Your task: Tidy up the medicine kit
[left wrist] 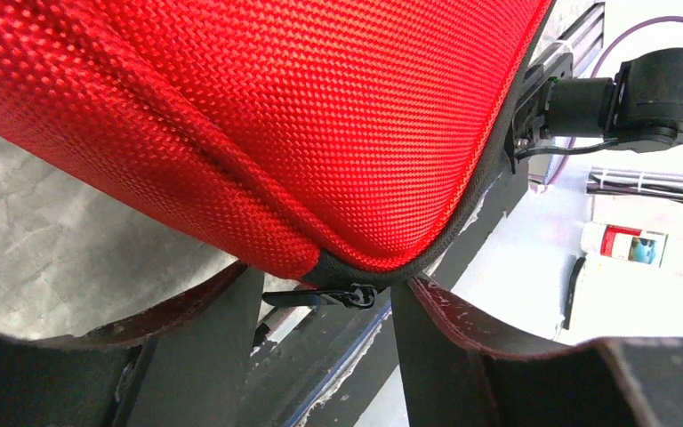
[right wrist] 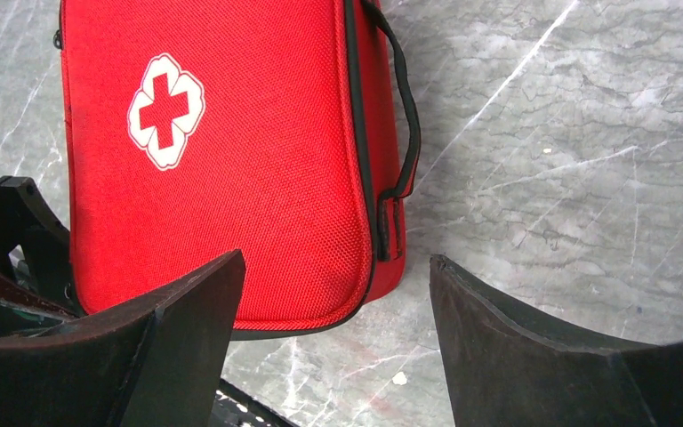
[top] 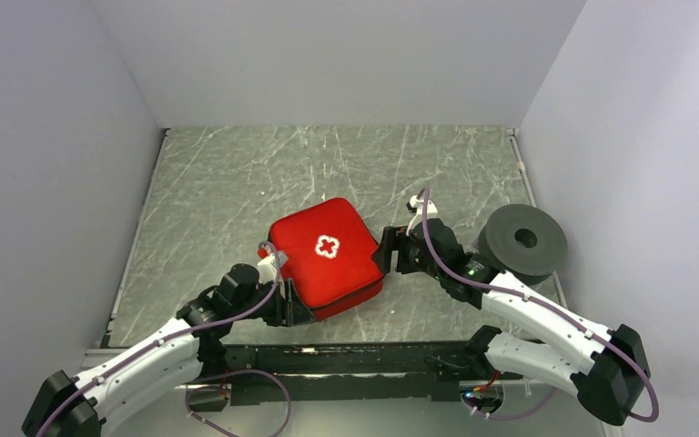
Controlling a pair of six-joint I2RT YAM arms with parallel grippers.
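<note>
The red medicine kit (top: 350, 258), zipped closed with a white cross emblem (right wrist: 166, 112), lies tilted at mid-table. At its front-left corner is my left gripper, its fingers apart. A black zipper pull (left wrist: 307, 297) at the corner shows in the gap between those fingers; I cannot tell whether either one touches it. My right gripper stands open over the kit's right side, with the corner of the lid below the gap. A black carry handle (right wrist: 406, 116) runs along that side of the kit.
A dark grey round roll (top: 522, 238) sits at the table's right edge. Bare marble surface (top: 227, 191) spreads behind and to the left of the kit. The dark front rail (top: 364, 358) lies close before it.
</note>
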